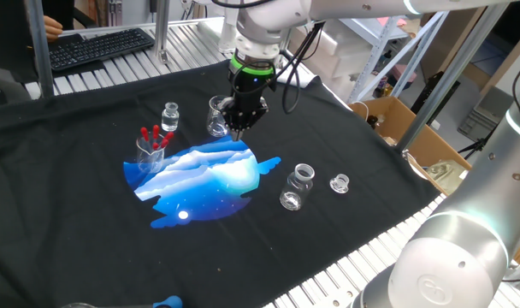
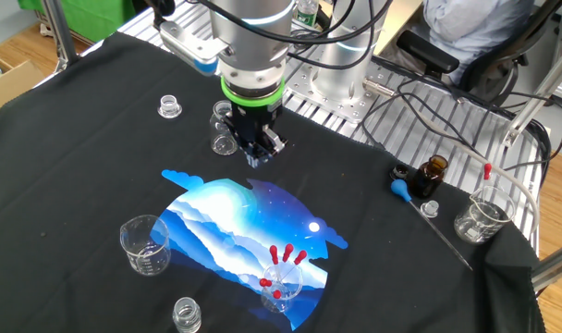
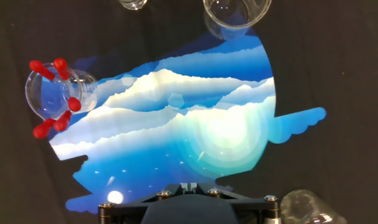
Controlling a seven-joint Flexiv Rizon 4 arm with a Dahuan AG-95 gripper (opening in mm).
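My gripper (image 1: 236, 135) hangs above the cloth, shut, with nothing visible between its fingers; its tips meet at the bottom of the wrist view (image 3: 189, 186). Under it lies a blue-and-white mountain picture (image 1: 200, 184). Over one end of that picture stands a glass beaker (image 3: 31, 99) holding several red-tipped sticks (image 3: 59, 65). An empty beaker (image 2: 144, 250) is off the picture's edge, with a small clear bottle (image 2: 187, 315) near it. On the other side are an open wide-mouth bottle (image 1: 294, 190) and its glass stopper (image 1: 339, 183), both apart from my gripper.
In exterior view 2, a brown bottle (image 2: 431, 176), a blue-bulbed dropper (image 2: 401, 190), a small glass stopper (image 2: 430, 209) and another beaker (image 2: 484, 217) with a red tip stand by the edge. The black cloth (image 1: 80, 231) is widely bare around the picture.
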